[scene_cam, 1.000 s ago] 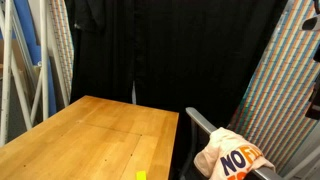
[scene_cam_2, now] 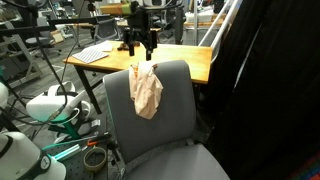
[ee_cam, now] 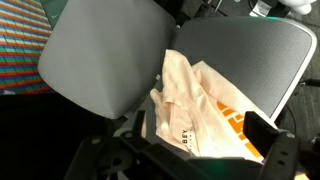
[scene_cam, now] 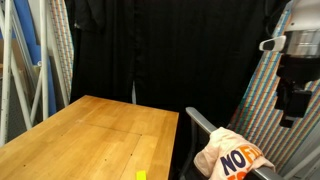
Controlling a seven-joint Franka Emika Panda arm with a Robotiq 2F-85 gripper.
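A pale peach cloth with dark and orange lettering [scene_cam: 228, 157] hangs over the top of a grey chair back [scene_cam_2: 175, 84]. In exterior view 2 the cloth [scene_cam_2: 146, 94] drapes down the chair's front face. My gripper [scene_cam_2: 137, 50] is open above the chair back, apart from the cloth and with nothing between its fingers. From the wrist, the crumpled cloth [ee_cam: 195, 108] lies below and ahead of the open gripper, spanning the gap between the fingers in that view. Exterior view 1 has the gripper [scene_cam: 290, 122] at the right, higher than the cloth.
A wooden table [scene_cam: 95, 135] stands beside the chair, mostly bare, with a small yellow object [scene_cam: 141, 175] at its near edge. A keyboard [scene_cam_2: 91, 55] rests on the table's far end. Cables and a tape roll [scene_cam_2: 95, 157] lie left of the chair seat.
The arm has come further into exterior view 1 from the right edge, bringing the gripper closer to above the cloth. Cloth and table look unmoved.
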